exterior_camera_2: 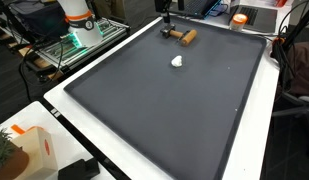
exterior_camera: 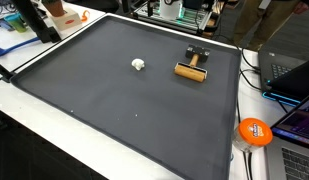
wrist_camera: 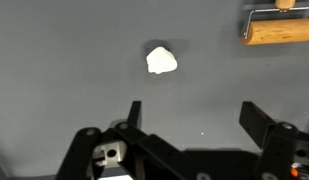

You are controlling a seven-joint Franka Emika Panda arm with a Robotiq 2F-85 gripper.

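A small white lump (wrist_camera: 161, 60) lies alone on the dark grey board; exterior view 1 shows the same white lump (exterior_camera: 138, 64) towards the far side. A wooden roller (wrist_camera: 280, 31) with a wire frame rests to the right of it in the wrist view. In exterior view 1 the roller (exterior_camera: 191, 73) lies near the board's right edge, its handle reaching back to a dark part. My gripper stands open above the board, fingers wide apart with only bare board between them. The lump is beyond the fingertips, not touched.
An orange-lidded jar (exterior_camera: 254, 133) stands on the white table right of the board (exterior_camera: 124, 115), near a laptop (exterior_camera: 294, 155). A potted plant (exterior_camera_2: 8, 154) and a white box (exterior_camera_2: 36, 150) occupy a corner in exterior view 2. Most of the board is clear.
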